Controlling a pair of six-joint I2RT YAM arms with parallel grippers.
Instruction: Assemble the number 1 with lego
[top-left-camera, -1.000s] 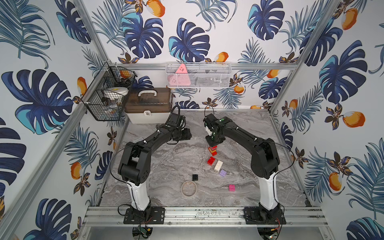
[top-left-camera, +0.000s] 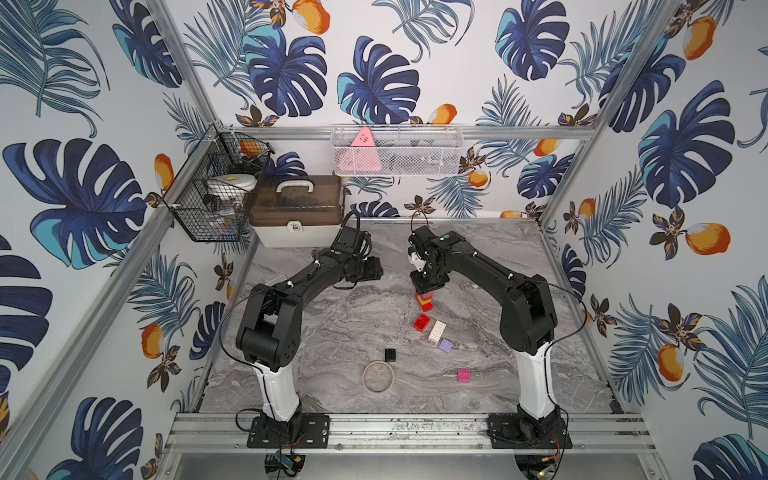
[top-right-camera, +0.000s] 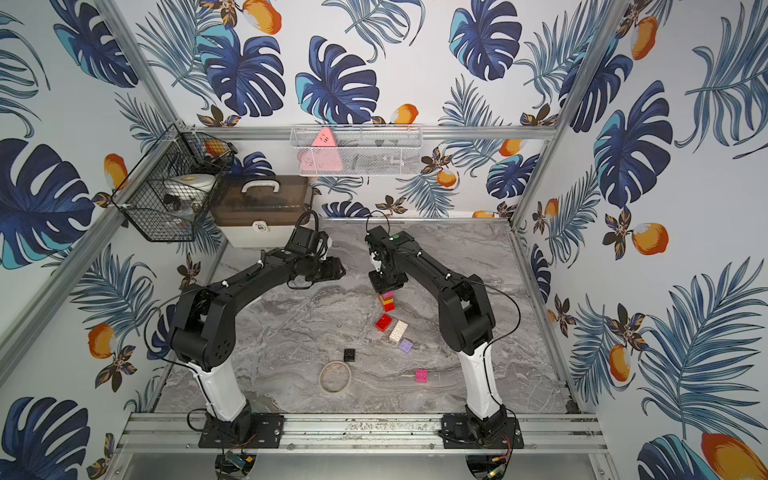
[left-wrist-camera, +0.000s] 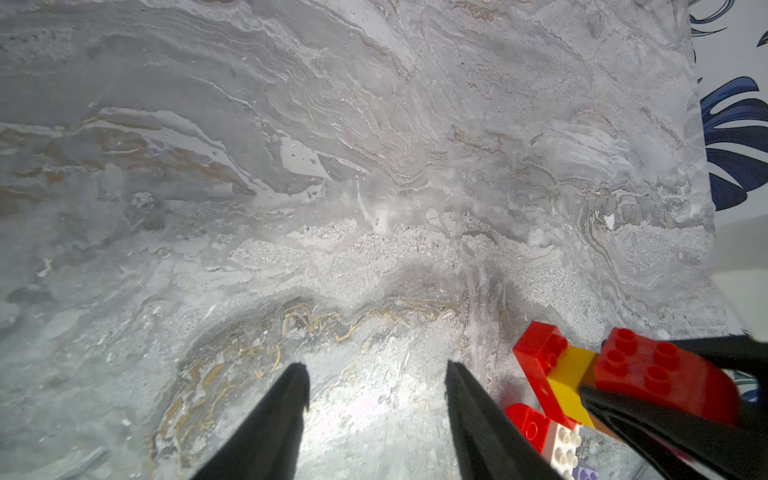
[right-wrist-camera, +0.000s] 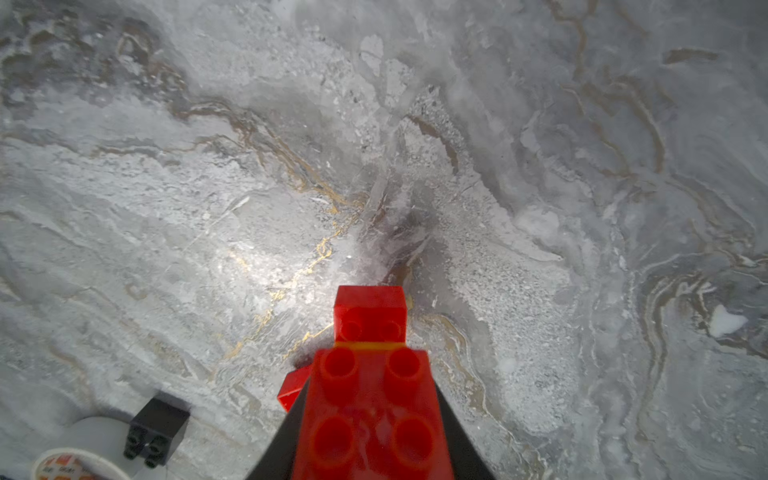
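Note:
A stack of red and yellow bricks (top-left-camera: 425, 305) stands at centre, with my right gripper (top-left-camera: 428, 284) just over it. In the left wrist view a top red brick (left-wrist-camera: 656, 376) sits between the right gripper's black fingers, above a yellow brick (left-wrist-camera: 569, 376); in the right wrist view it covers the fingertips, so I cannot tell whether they grip it. My left gripper stands open and empty, left of the stack.
Loose red (top-left-camera: 421, 322), white (top-left-camera: 437, 331), lilac (top-left-camera: 445, 345), black (top-left-camera: 390, 354) and pink (top-left-camera: 464, 375) bricks lie in front, near a round ring (top-left-camera: 378, 362). A lidded box (top-left-camera: 296, 208) stands at back left; the table's right part is clear.
The left arm and loose bricks have not moved.

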